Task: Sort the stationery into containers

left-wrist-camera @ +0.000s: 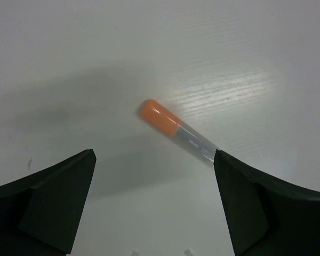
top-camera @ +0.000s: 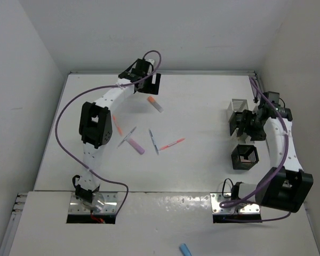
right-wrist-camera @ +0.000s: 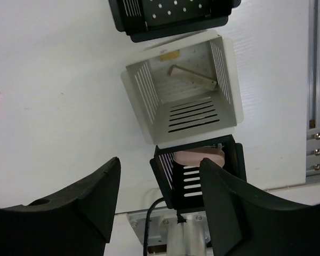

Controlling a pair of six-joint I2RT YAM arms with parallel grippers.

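Note:
My left gripper [top-camera: 154, 80] is open above an orange-capped marker [left-wrist-camera: 160, 117], which lies between and beyond its fingertips in the left wrist view. On the middle and left of the table lie a red pen [top-camera: 172, 144], a blue pen [top-camera: 153, 138], a purple marker [top-camera: 136, 146], a grey pen [top-camera: 124, 141] and an orange pen [top-camera: 117, 124]. My right gripper is part open over the right-hand containers: a white basket [right-wrist-camera: 192, 122] holding a slim pale item [right-wrist-camera: 192, 77], and a black basket [right-wrist-camera: 167, 193] holding a pink item [right-wrist-camera: 189, 158].
Another black basket [right-wrist-camera: 176, 33] and a white one [top-camera: 236, 105] stand farther back in the row along the right edge. A blue cylinder [top-camera: 185, 250] lies below the table's front. The table is clear between the pens and the baskets.

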